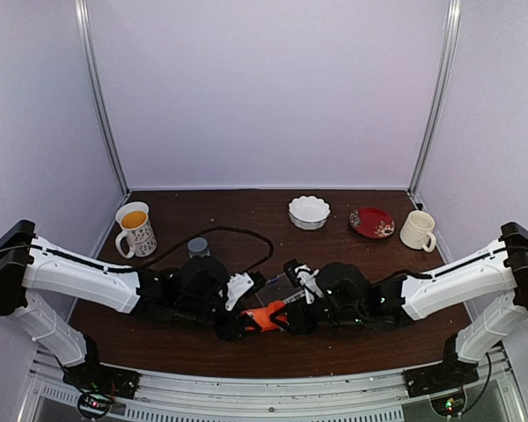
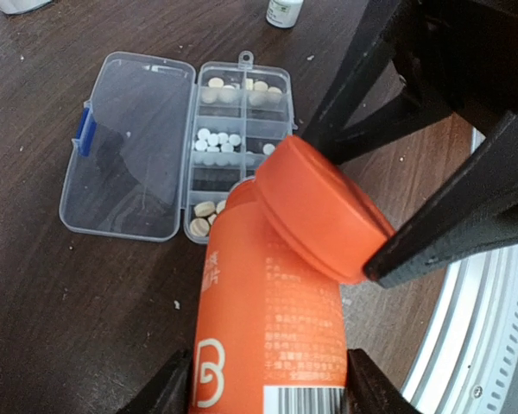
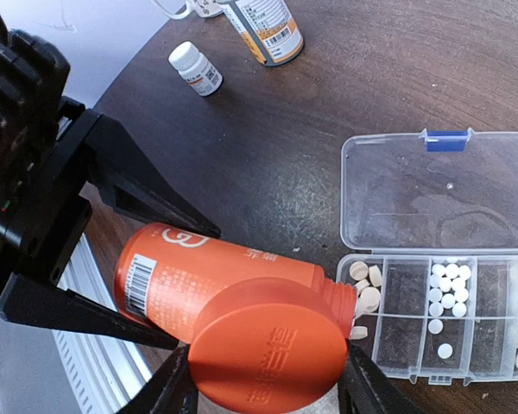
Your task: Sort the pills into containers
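Note:
An orange bottle (image 2: 268, 319) lies tilted in my left gripper, which is shut around its body. Its neck (image 3: 341, 304) points toward the pill case. My right gripper is shut on the orange cap (image 3: 268, 354). In the left wrist view the cap (image 2: 319, 211) sits off to the side of the bottle's mouth, overlapping it; whether they touch I cannot tell. Below lies the clear pill case (image 3: 419, 345), its lid (image 2: 129, 155) folded open. White round pills (image 3: 449, 297) fill some compartments, and thicker cream tablets (image 3: 367, 297) lie in the corner ones.
Beyond the case stand a small white bottle (image 3: 196, 69) and a larger white-and-orange-labelled bottle (image 3: 266, 30). A white bowl (image 1: 309, 212), a red dish (image 1: 371, 222) and two mugs, one patterned (image 1: 137, 231) and one plain (image 1: 418, 231), sit farther back.

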